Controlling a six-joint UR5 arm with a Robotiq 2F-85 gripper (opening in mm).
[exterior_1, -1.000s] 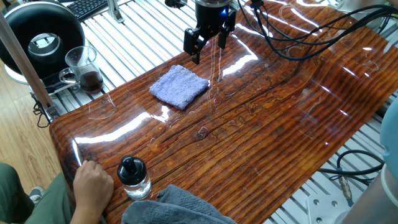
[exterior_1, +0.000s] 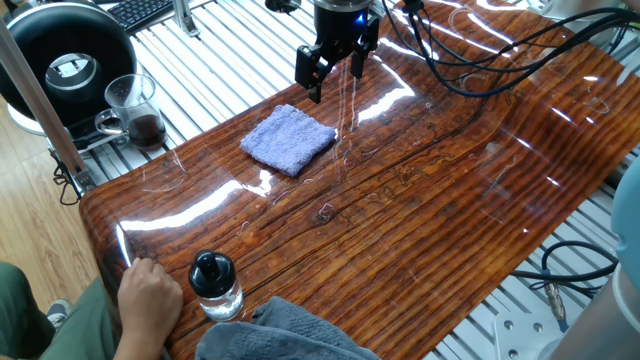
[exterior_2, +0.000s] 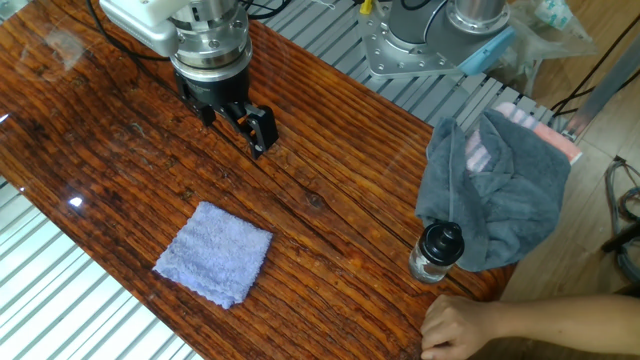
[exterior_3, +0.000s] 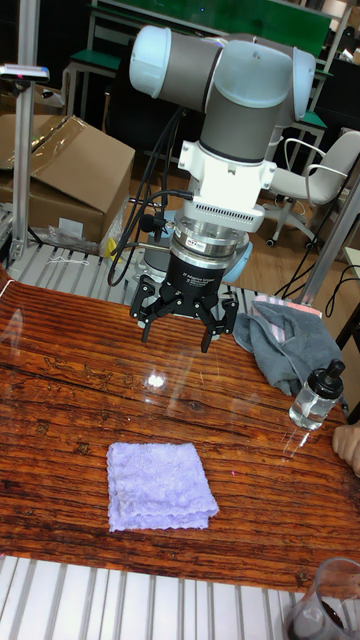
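Observation:
A folded lavender cloth (exterior_1: 288, 139) lies flat on the glossy wooden table (exterior_1: 420, 230). In the third exterior view, the same cloth (exterior_3: 160, 486) sits near the table edge closest to that camera. My gripper (exterior_3: 177, 333) hangs above the table, apart from the cloth, pointing down. Its fingers (exterior_3: 209, 333) are spread wide with only air between them. The second exterior view also shows the gripper (exterior_2: 232, 137) clear of the cloth (exterior_2: 215, 254).
A clear bottle with a black cap (exterior_1: 215, 287) stands near a grey towel (exterior_1: 285, 335) at one table end. A person's hand (exterior_1: 150, 305) rests on the edge there. A glass mug (exterior_1: 138, 115) with dark contents stands off the tabletop. The table's middle is clear.

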